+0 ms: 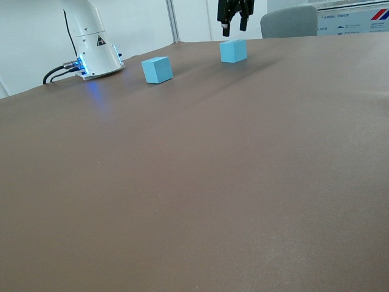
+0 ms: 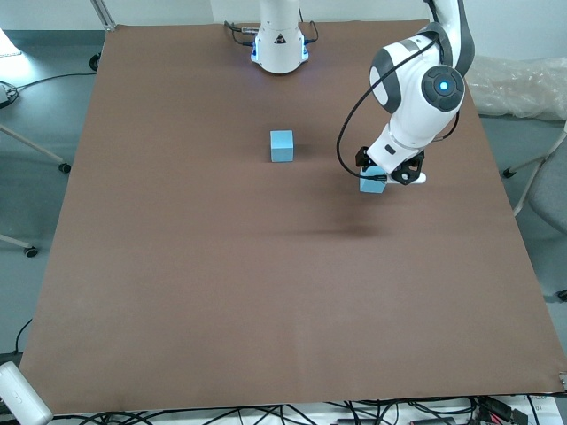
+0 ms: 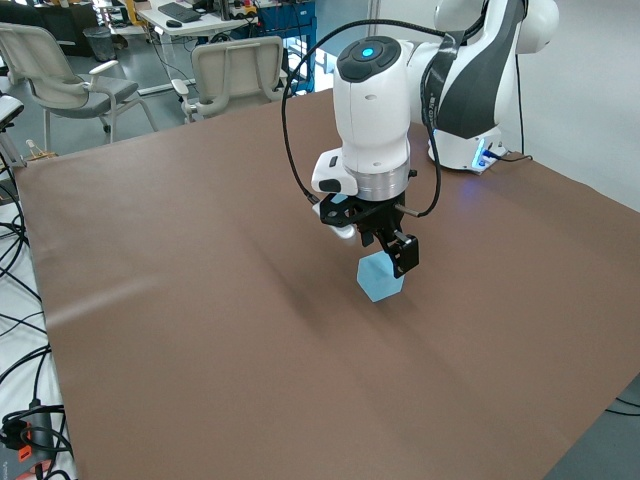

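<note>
Two light-blue cubes are on the brown table. One cube sits alone in the middle back of the left view; in the top view it is the left cube. The other cube is partly hidden under the arm's head; it shows as the right cube in the top view and below the gripper in the right view. The black gripper hangs just above that cube, its two fingers apart with nothing visible between them.
The white base stands at the table's back, with cables beside it. Most of the brown tabletop toward the front is bare. Cables lie beyond the front edge; chairs stand around the table.
</note>
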